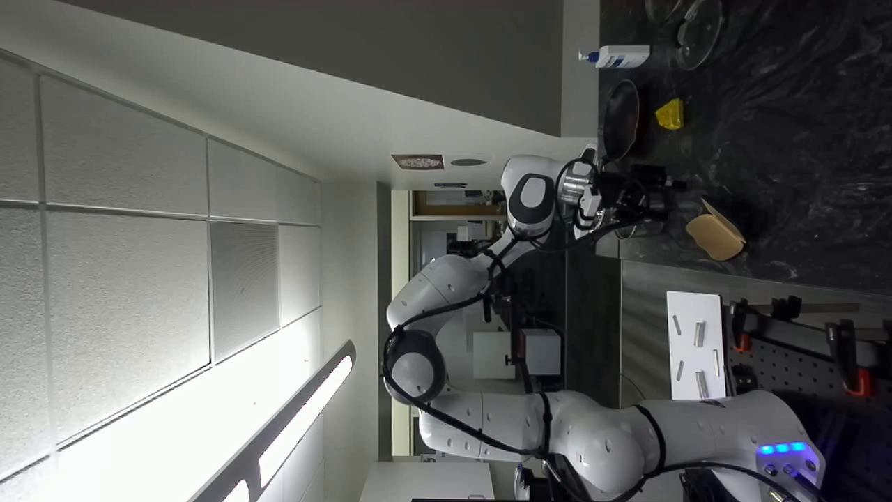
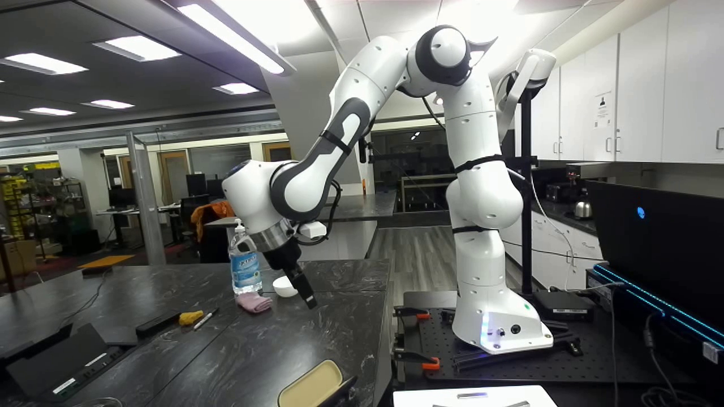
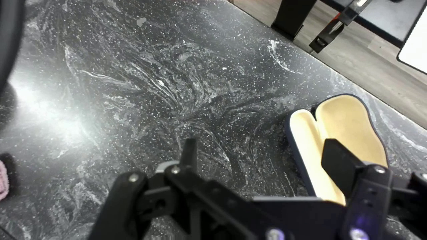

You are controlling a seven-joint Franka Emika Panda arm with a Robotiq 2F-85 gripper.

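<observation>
My gripper stands open, with nothing visible between its fingertips. In the wrist view, a case with tan lining and a dark shell (image 3: 348, 124) lies open on the dark countertop, partly behind the right-hand finger (image 3: 340, 162). Exterior view 2 has the case (image 2: 312, 385) at the lower edge, below and apart from my gripper (image 2: 310, 301), which is tilted above the counter. In the sideways exterior view 1, the case (image 1: 716, 234) is near the counter edge, and my gripper (image 1: 679, 185) hangs over the surface.
Behind my gripper are a soap bottle (image 2: 245, 268), a white bowl (image 2: 285, 287) and a pink cloth (image 2: 253, 302). A yellow item (image 2: 190, 317), a marker (image 2: 205, 319) and a dark laptop-like device (image 2: 64, 363) lie farther left. Bare countertop (image 3: 160, 80) spreads beside the case.
</observation>
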